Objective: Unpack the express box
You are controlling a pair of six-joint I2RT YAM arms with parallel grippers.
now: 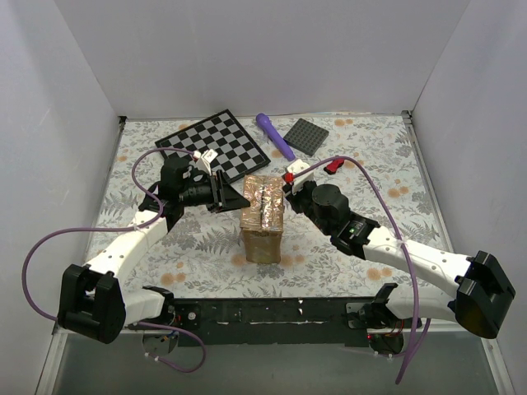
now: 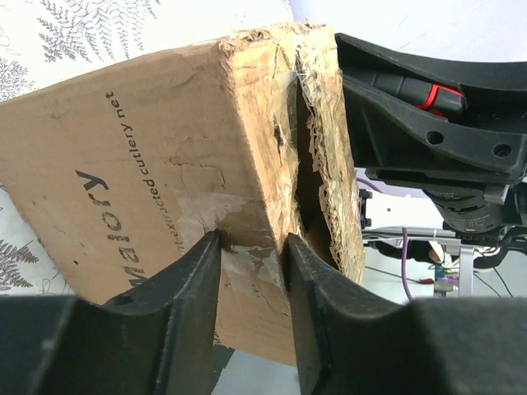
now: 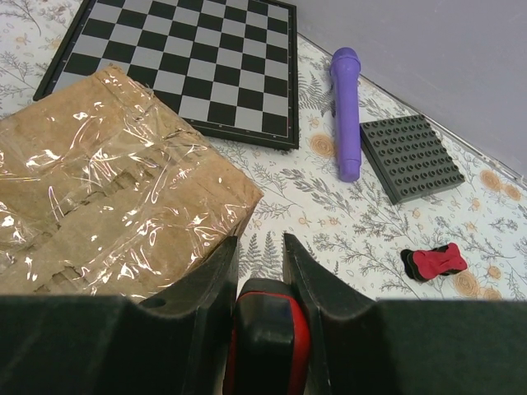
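Note:
The taped cardboard box (image 1: 263, 247) stands upright in mid-table. In the left wrist view, a ragged slit (image 2: 306, 156) runs along its narrow top side, beside the printed face (image 2: 107, 189). At the box's upper left edge, my left gripper is part open, with cardboard visible between its fingertips; one fingertip lies by the slit, the other against the printed face. On the box's other side, my right gripper is shut on a black-and-red cutter (image 3: 268, 337). How deep the left fingertip reaches into the slit is hidden.
A chessboard (image 1: 216, 144) lies behind the box. Further back are a purple stick (image 1: 274, 136), a grey studded plate (image 1: 305, 137) and a small red-and-black item (image 1: 334, 165). The table's right rear corner is clear.

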